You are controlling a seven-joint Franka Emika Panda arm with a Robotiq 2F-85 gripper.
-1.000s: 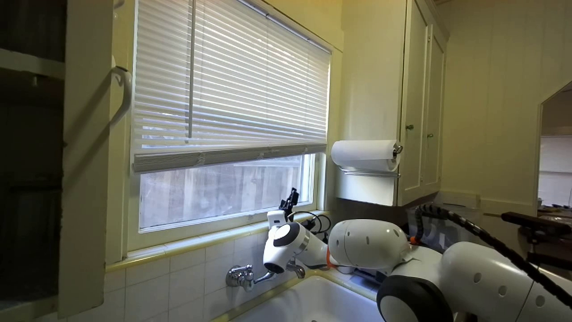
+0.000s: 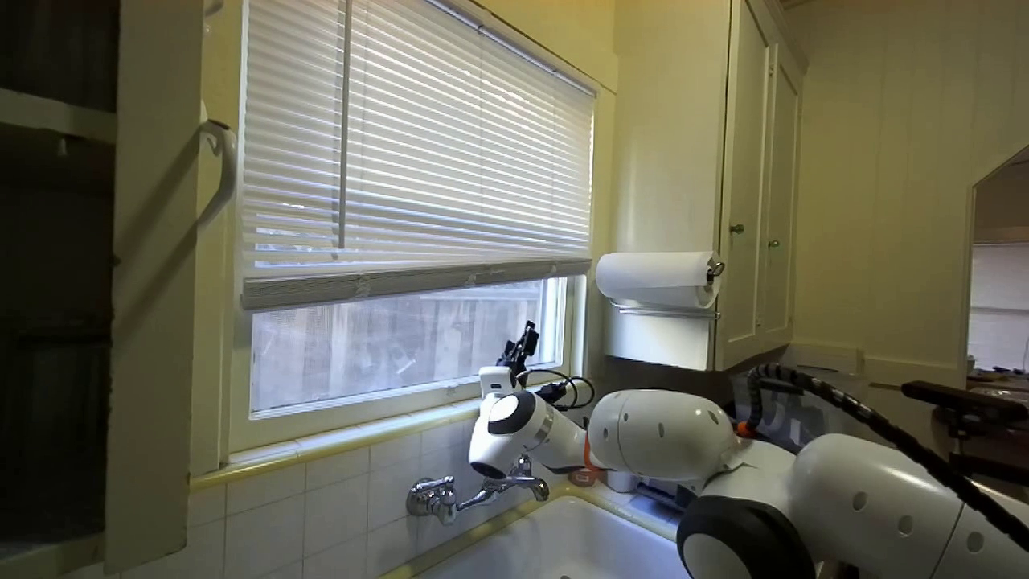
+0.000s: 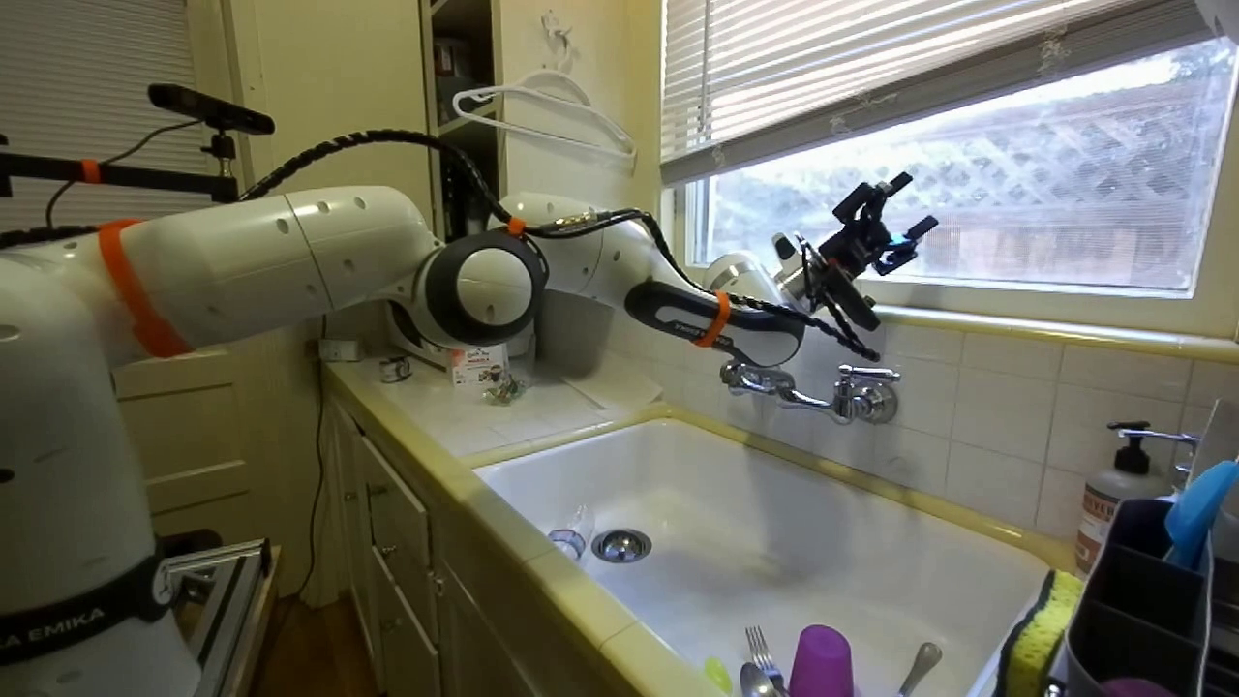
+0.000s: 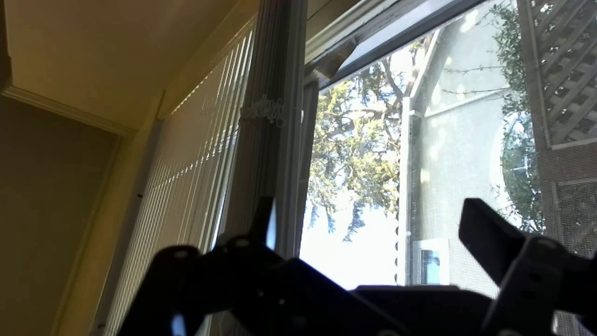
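White slatted blinds (image 2: 424, 145) cover the upper part of the kitchen window, their grey bottom rail (image 2: 415, 283) hanging at a slight slant. Just below that rail my gripper (image 3: 920, 203) points up toward the glass, open, with nothing between its fingers. In the wrist view the gripper has its two dark fingers spread wide. The bottom rail (image 4: 266, 112) runs up the picture behind the left finger, and the window glass (image 4: 358, 224) fills the gap. Whether any finger touches the rail cannot be told.
Under the arm are the wall faucet (image 3: 860, 395) and the white sink (image 3: 743, 558), which holds a purple cup (image 3: 822, 662) and some cutlery. A paper towel roll (image 2: 658, 278) hangs right of the window. A soap bottle (image 3: 1115, 494) stands at the sink's far right.
My gripper has risen slightly toward the blinds' bottom rail, and the wrist has shifted a little to the left. The blinds look nearly the same.
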